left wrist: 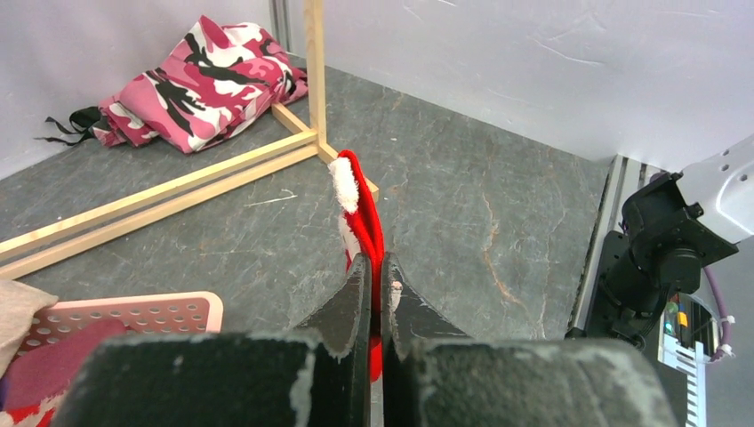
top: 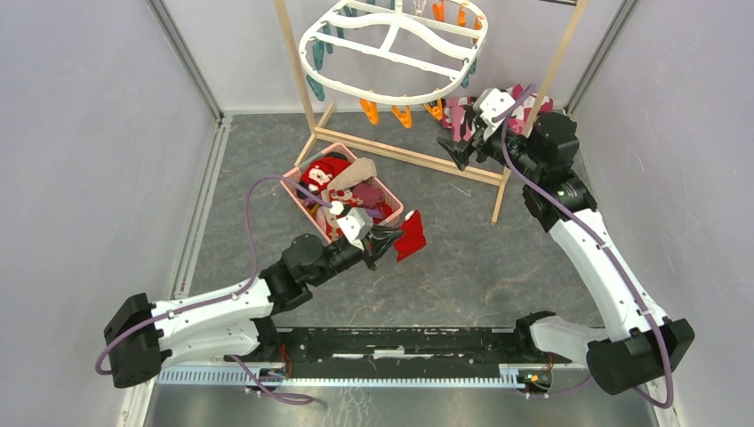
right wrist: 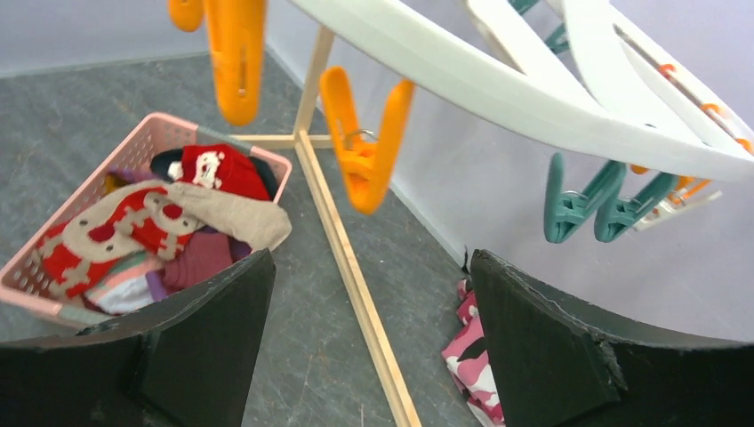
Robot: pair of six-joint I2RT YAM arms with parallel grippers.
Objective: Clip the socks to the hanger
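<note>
A red sock (top: 410, 238) with a white patch is pinched in my left gripper, which is shut on it just right of the basket. In the left wrist view the sock (left wrist: 365, 213) sticks up beyond the fingertips. The white oval hanger (top: 382, 93) hangs at the top, with orange and teal clips around its rim. My right gripper stands open and empty below the hanger's rim. In the right wrist view an orange clip (right wrist: 364, 156) hangs ahead, above the gap between the fingers, apart from them.
The pink basket (top: 397, 206) holds several socks. A wooden frame's bar (top: 405, 156) crosses the floor behind it. A pink camouflage cloth (left wrist: 200, 89) lies by the back wall. Teal clips (right wrist: 573, 205) hang to the right. The floor right of the sock is clear.
</note>
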